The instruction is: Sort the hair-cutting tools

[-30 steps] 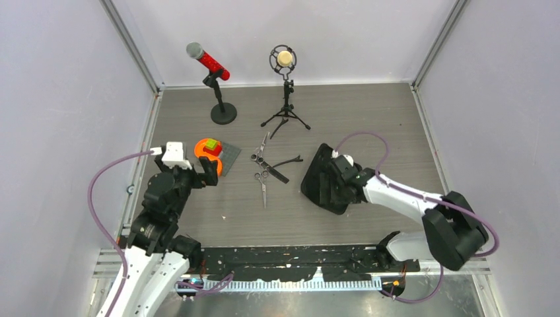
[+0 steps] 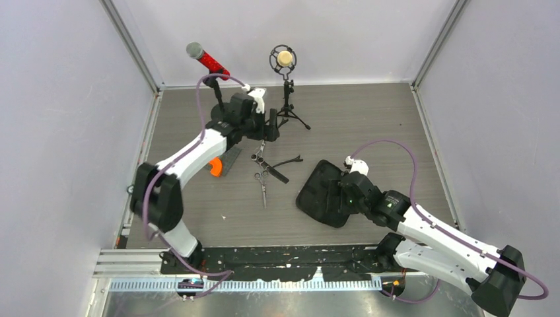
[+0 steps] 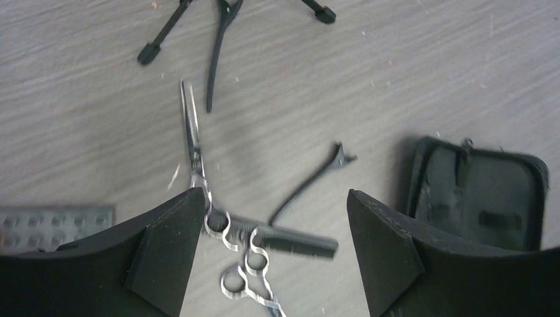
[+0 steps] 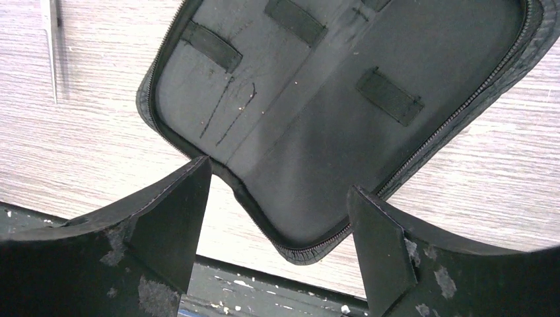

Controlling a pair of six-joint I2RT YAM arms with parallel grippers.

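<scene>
The black zip case [image 2: 317,181] lies open on the right half of the table; its inner straps show in the right wrist view. My right gripper is open at the edge of the case, with no tool between its fingers; contact is unclear. At mid-table lie a scissors [image 3: 193,135] with a toothed blade, a second scissors [image 2: 264,191], a black comb [image 3: 294,241] and a dark hair clip [image 3: 314,177]. The comb lies by the scissors' handles. My left gripper [image 2: 272,125] hangs open above the far end of these tools, empty.
Behind the left gripper stand a black tripod [image 2: 287,105] with a round mount and a red microphone [image 2: 212,63] on a stand. An orange plate [image 2: 216,168] and a grey studded plate [image 2: 231,158] lie left of the tools. The table's far right is clear.
My left arm has swung from the left side to the far end of the tools. The right gripper has moved slightly and the case has slid toward the front edge. The tools have stayed put.
</scene>
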